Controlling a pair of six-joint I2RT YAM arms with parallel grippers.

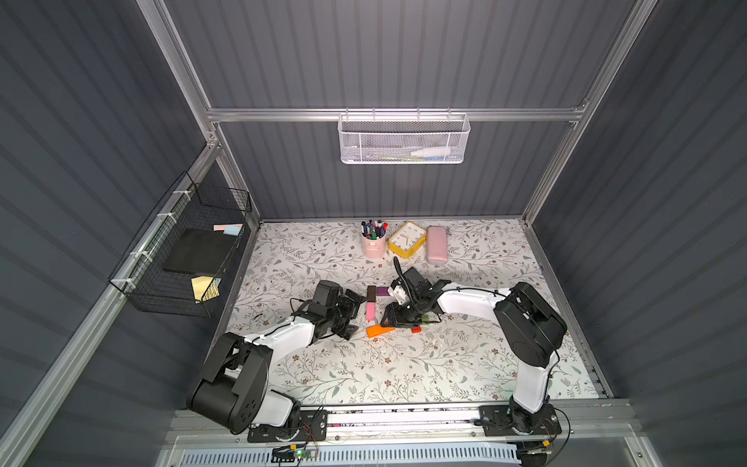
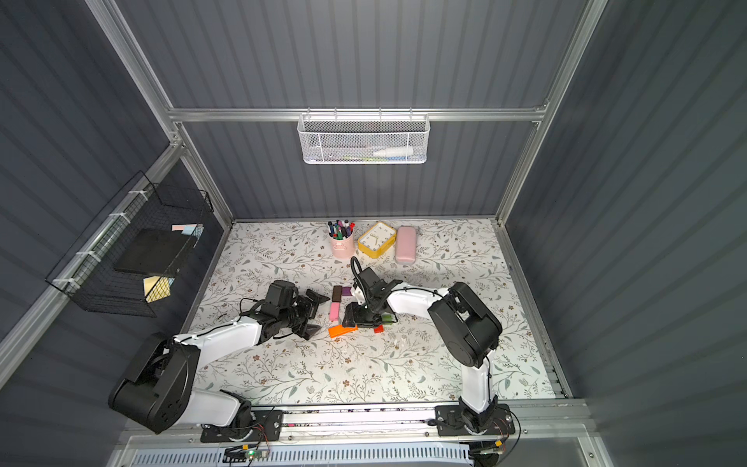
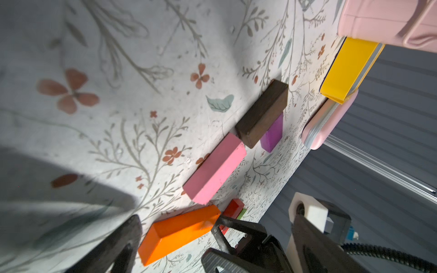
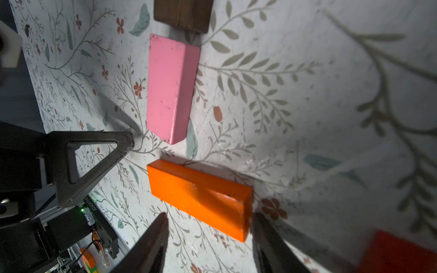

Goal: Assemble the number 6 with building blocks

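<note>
A brown block (image 3: pixel 263 113), a pink block (image 3: pixel 215 168) and an orange block (image 3: pixel 179 232) form a bent row on the table. The brown and pink ones stand nearly end to end, while the orange one lies askew below the pink. A purple block (image 3: pixel 273 132) is right of the brown block. My left gripper (image 1: pixel 356 316) is open and empty, left of the row. In the right wrist view, my right gripper has its fingers apart near the orange block (image 4: pixel 200 198); contact is unclear. A red block (image 4: pixel 396 254) and a green block (image 2: pixel 387 318) are partly hidden.
At the back of the table stand a pink pen cup (image 1: pixel 373 246), a yellow clock (image 1: pixel 407 239) and a pink case (image 1: pixel 437 244). The front of the table is clear. Both grippers are close together around the blocks.
</note>
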